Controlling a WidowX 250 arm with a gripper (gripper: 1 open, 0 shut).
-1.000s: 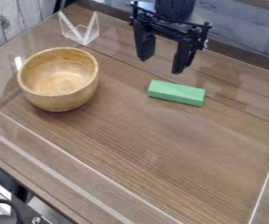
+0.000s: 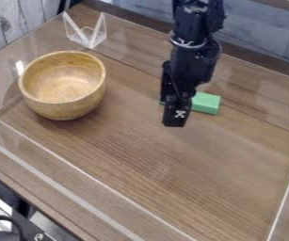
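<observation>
My black gripper [image 2: 177, 112] reaches down from the top centre, its fingers open and low over the wooden table [image 2: 184, 179]. A green block [image 2: 203, 103] lies just behind and to the right of the fingers, partly hidden by them. I see nothing held between the fingers.
A large wooden bowl [image 2: 61, 81] stands at the left. A white wire-like object [image 2: 81, 33] is at the back left. Black cables show at the lower left corner. The front and right of the table are clear.
The gripper has come down and toward the front, now in front of the green block and partly covering it. The block appears in about the same place.
</observation>
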